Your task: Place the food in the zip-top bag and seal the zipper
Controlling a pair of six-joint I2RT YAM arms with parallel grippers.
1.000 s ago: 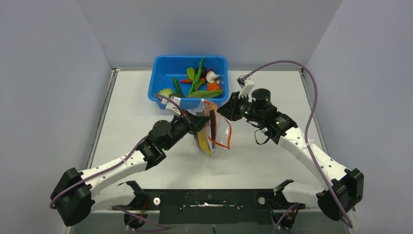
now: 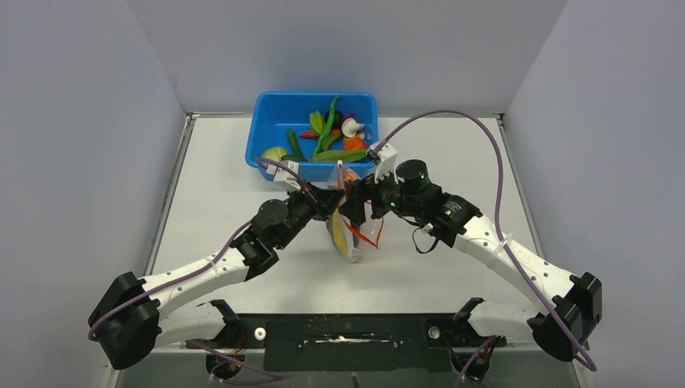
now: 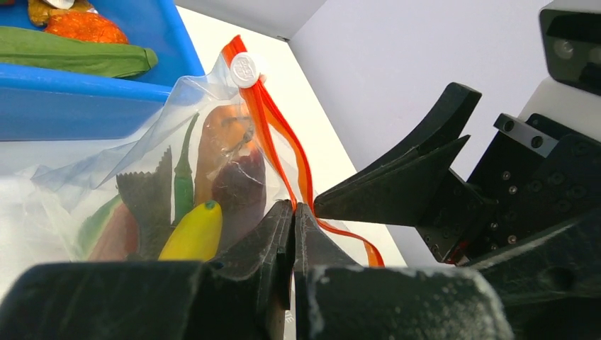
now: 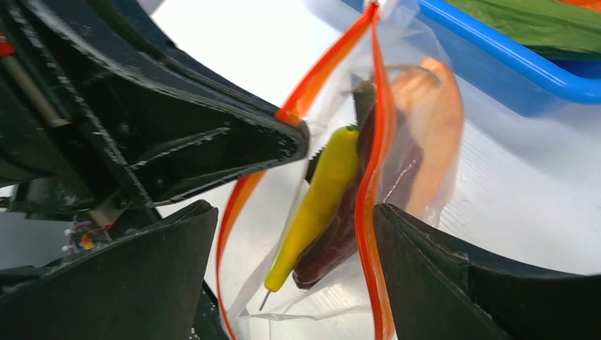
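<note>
The clear zip bag point(image 2: 373, 230) stands on the table with its orange-edged mouth gaping. Through the plastic in the left wrist view I see a yellow pepper point(image 3: 195, 232), a dark purple vegetable point(image 3: 241, 185), a green pod point(image 3: 183, 188) and a brownish-orange piece point(image 3: 217, 142). My left gripper is shut on one orange edge of the mouth. The white zipper slider point(image 3: 244, 69) sits at the strip's far top end. My right gripper is open, its fingers spread to either side of the mouth; one fingertip point(image 4: 386, 216) lies close against the other orange edge.
Just behind the bag is a blue bin point(image 2: 271, 105) holding several more toy vegetables. Both grippers crowd together at the bag's mouth, with little space between them. White table point(image 2: 452, 153) lies clear on both sides.
My right gripper has moved left and slightly forward from beside the bag to over its mouth. The left gripper has stayed at the bag's edge, nearly still.
</note>
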